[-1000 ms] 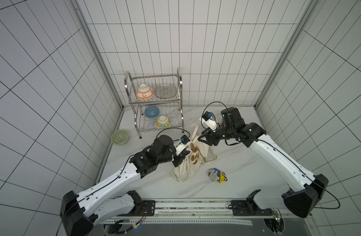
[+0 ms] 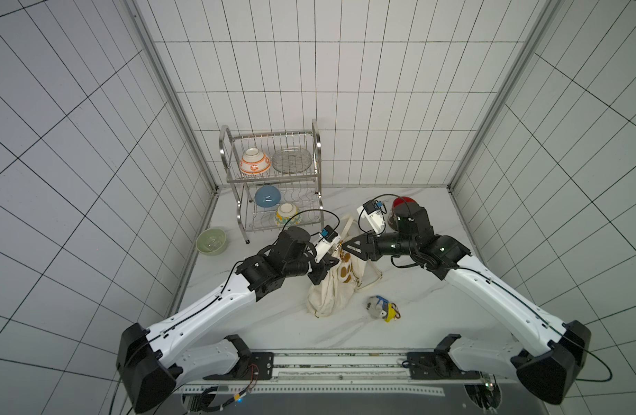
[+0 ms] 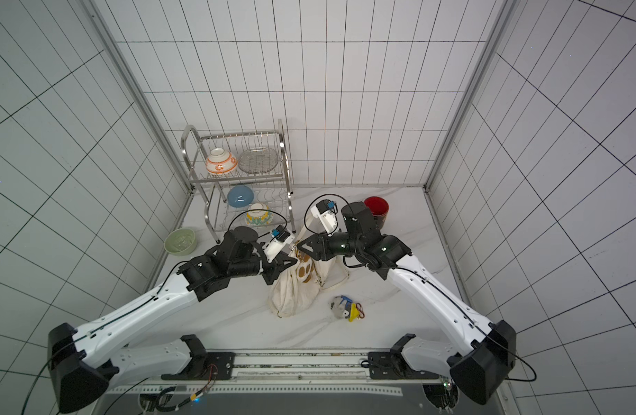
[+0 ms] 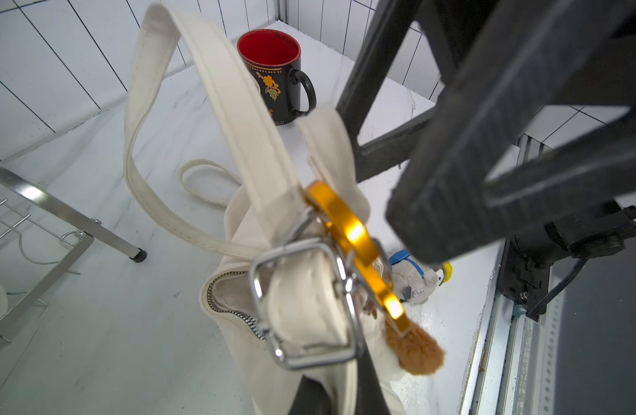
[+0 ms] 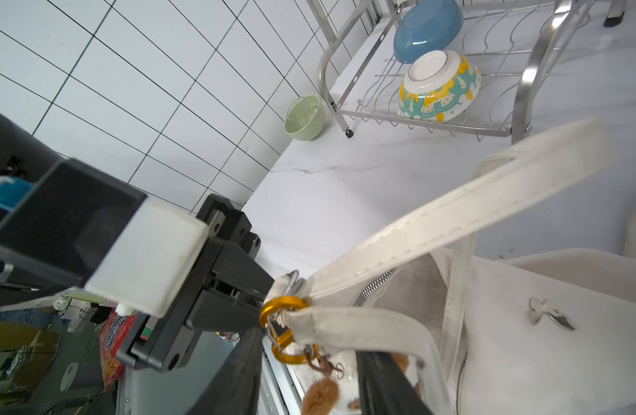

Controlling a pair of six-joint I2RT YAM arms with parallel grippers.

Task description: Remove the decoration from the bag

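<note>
The cream bag (image 2: 334,287) lies on the table, its strap (image 4: 228,110) raised. A decoration hangs at the strap's metal buckle (image 4: 305,304): a gold clip (image 4: 345,228) with a fluffy brown charm (image 4: 415,349). My left gripper (image 2: 334,261) is shut on the strap fabric just below the buckle; cream cloth shows between its fingers at the bottom of the left wrist view. From the right, my right gripper comes close, fingers apart. In the right wrist view the gold clip and brown charm appear around the gap; whether the fingers touch them, I cannot tell.
A small grey plush (image 2: 381,308) with blue and yellow parts lies right of the bag. Behind stand a red-lined black mug (image 4: 271,72) and a metal dish rack (image 2: 269,180) with bowls. A green bowl (image 2: 211,241) is at left. Front right table is clear.
My right gripper has moved slightly left, closer to the buckle. The left gripper rose slightly.
</note>
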